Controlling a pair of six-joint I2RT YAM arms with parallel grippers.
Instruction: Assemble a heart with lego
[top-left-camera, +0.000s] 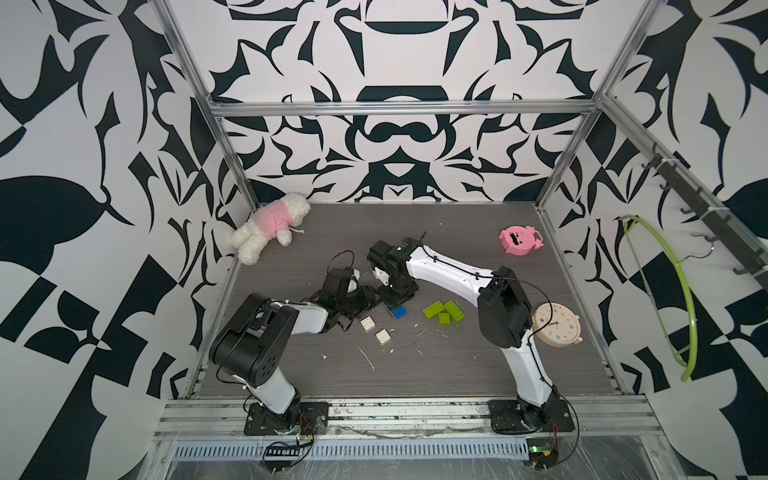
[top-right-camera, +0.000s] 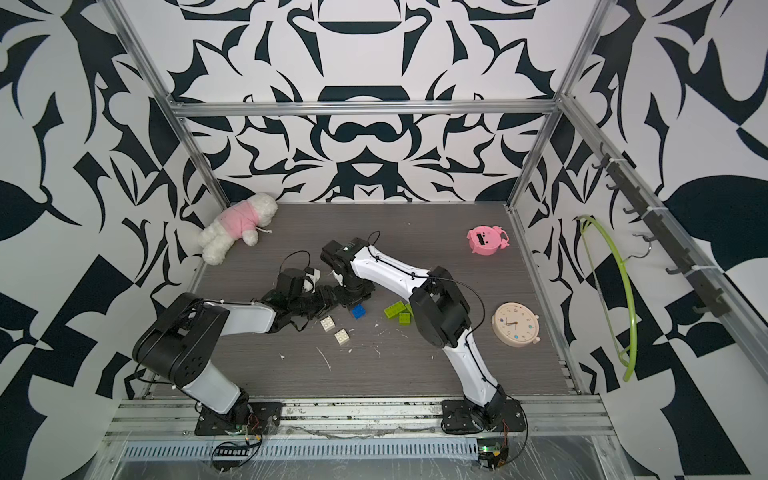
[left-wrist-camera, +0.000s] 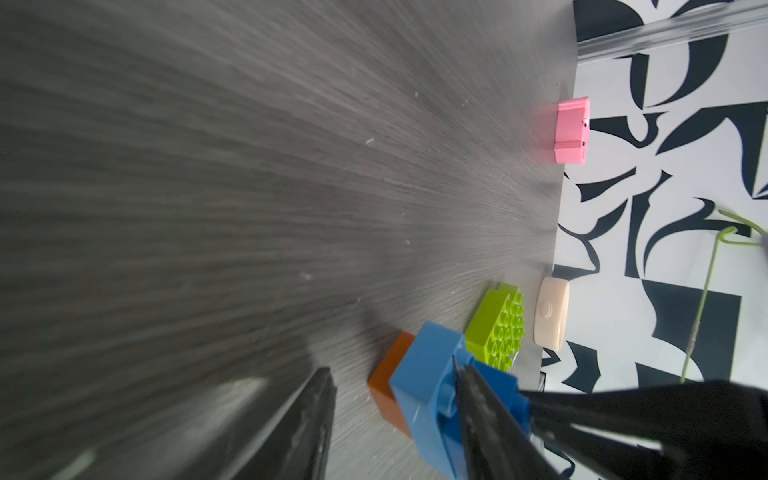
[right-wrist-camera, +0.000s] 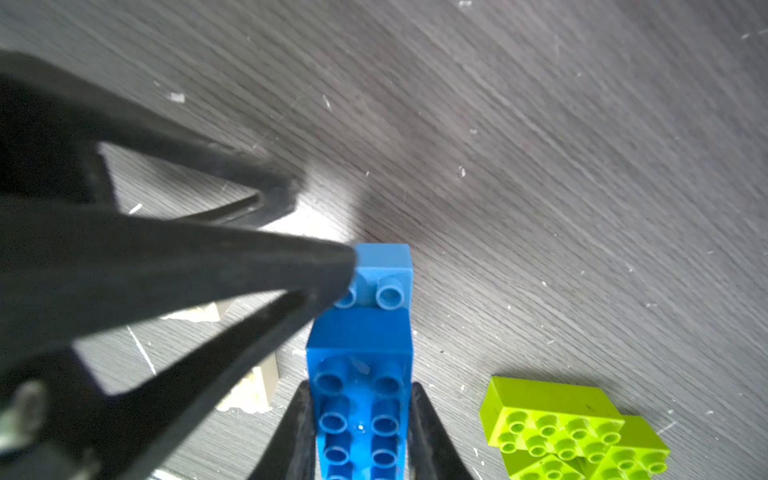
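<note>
A blue brick assembly (top-left-camera: 398, 313) lies at the table's middle, with an orange piece (left-wrist-camera: 392, 376) under or behind it in the left wrist view. My right gripper (top-left-camera: 390, 294) is shut on the blue bricks (right-wrist-camera: 360, 416). My left gripper stands part open, its fingertips beside the blue assembly; whether it touches is unclear. Both grippers are close together. Green bricks (right-wrist-camera: 552, 412) lie to the right, and two white bricks (top-left-camera: 383, 337) lie in front.
A plush bear (top-left-camera: 268, 228) is at the back left, a pink pig (top-left-camera: 520, 238) at the back right, a beige clock (top-left-camera: 556, 325) at the right. The back middle of the table (top-left-camera: 424, 224) is clear.
</note>
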